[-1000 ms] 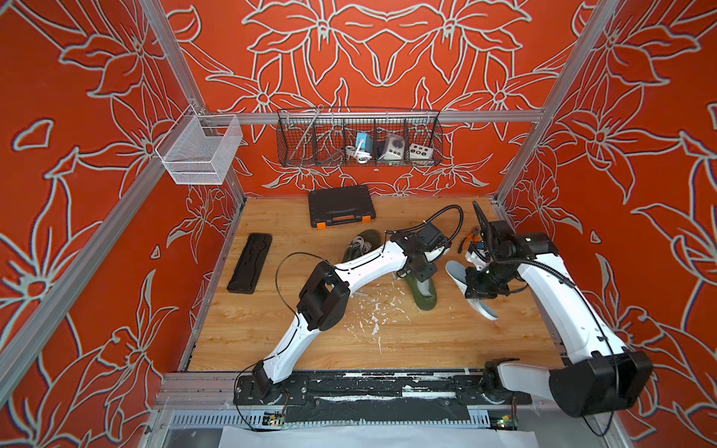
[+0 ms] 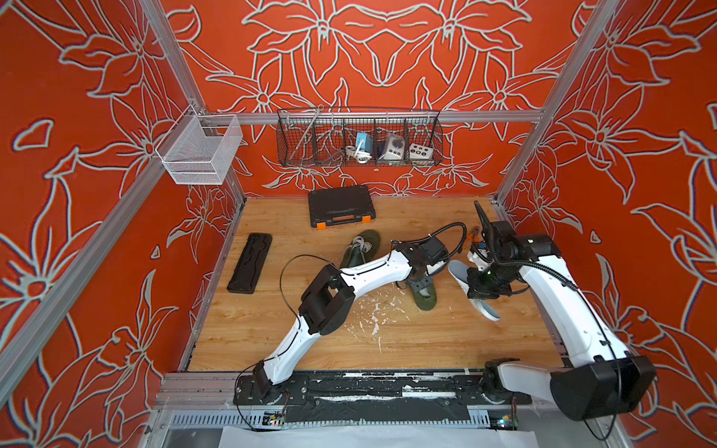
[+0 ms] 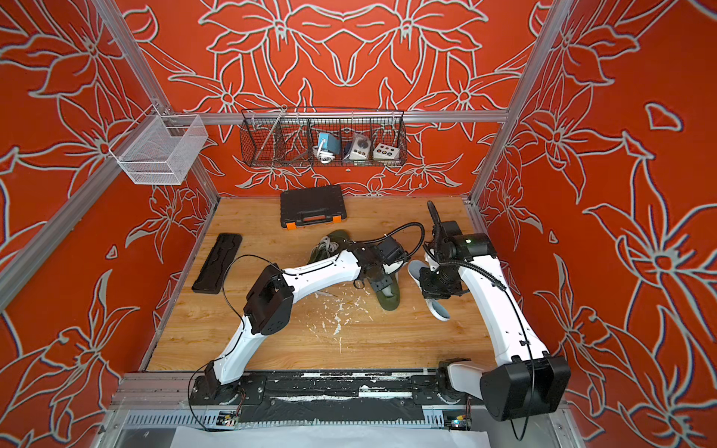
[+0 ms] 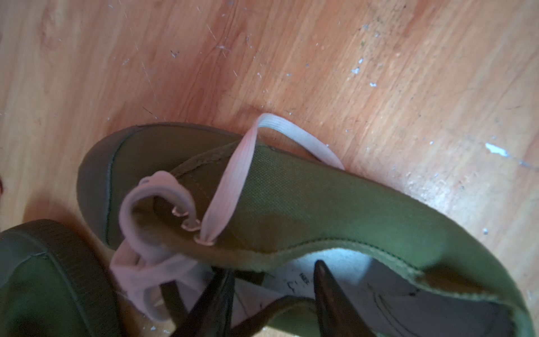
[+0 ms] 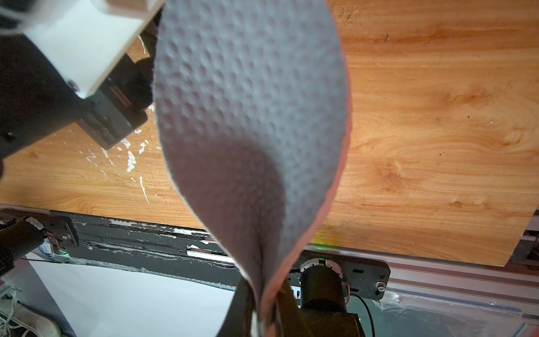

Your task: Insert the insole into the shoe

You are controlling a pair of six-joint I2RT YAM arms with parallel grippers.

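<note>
An olive canvas shoe (image 2: pixel 424 298) with a white lace lies on the table. My left gripper is over it, fingers apart at the near side of the shoe's opening, by the tongue and lace; whether they touch it is unclear. My right gripper is shut on a grey dimpled insole (image 5: pixel 247 95), pinched narrow between the fingers and flaring above, held to the right of the shoe. A second olive shoe (image 2: pixel 352 254) lies behind the left arm, partly hidden.
A black case (image 2: pixel 340 201) with orange latches lies at the back, a black tray (image 2: pixel 250 261) at the left. Wire baskets hang on the walls. The near middle of the table is clear apart from paint flecks.
My left gripper and its wrist have shifted slightly over the shoe, the cable loop moving with them. My right gripper with the insole has edged very slightly rightward.
</note>
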